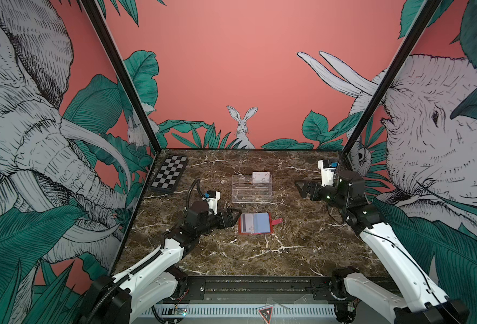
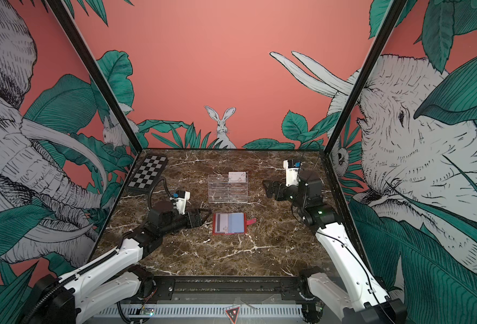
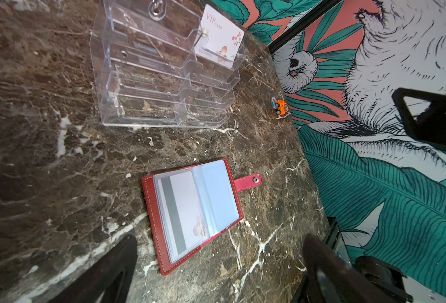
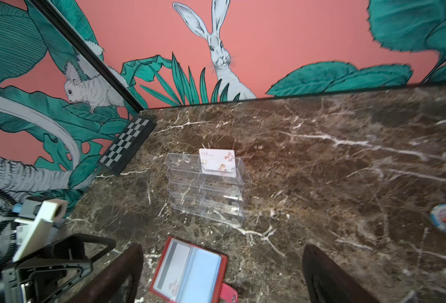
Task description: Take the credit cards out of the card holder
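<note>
The red card holder lies opened flat on the table, its strap pointing right. Under its left clear sleeve shows a white card with a grey stripe; the right sleeve looks pale blue, with no card visible in it. Another white card, marked VIP, stands in the top right slot of the clear tiered rack. Just left of the holder, my left gripper is open and empty. My right gripper, also open with nothing between its fingers, hovers to the right of the rack.
A black-and-white checkered board sits in the back left corner. At the table's right side is a small orange toy. The table in front of the holder and to its right is clear.
</note>
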